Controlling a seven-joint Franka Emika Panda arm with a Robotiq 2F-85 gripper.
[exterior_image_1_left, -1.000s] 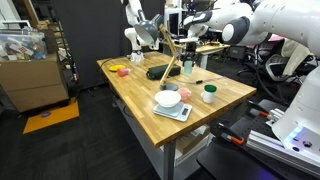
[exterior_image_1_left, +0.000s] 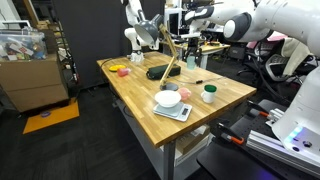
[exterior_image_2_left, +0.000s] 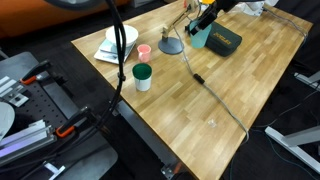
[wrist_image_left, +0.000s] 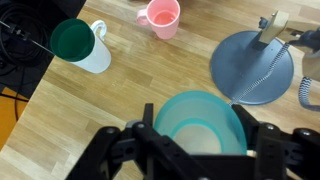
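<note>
A teal cup (wrist_image_left: 202, 135) is clamped in my gripper, its round end facing the wrist camera and a finger on either side. The same cup (exterior_image_1_left: 191, 64) shows in exterior view 1, over the far part of the table. In exterior view 2 the cup (exterior_image_2_left: 199, 37) appears close to a black box (exterior_image_2_left: 223, 43). Whether it is clear of the tabletop is hard to tell. A white cup with a green inside (wrist_image_left: 97, 57) and a pink mug (wrist_image_left: 161, 17) stand apart from it on the wood.
The lamp's grey round base (wrist_image_left: 240, 70) lies near the held cup, with its wooden arm (exterior_image_1_left: 170, 66) rising above the table. A white bowl (exterior_image_1_left: 166, 98) sits at the table's near end. A cable (exterior_image_2_left: 217, 97) crosses otherwise bare wood.
Over the last second the teal cup and gripper have shifted slightly right and upward in exterior view 1. The other tabletop things look unmoved.
</note>
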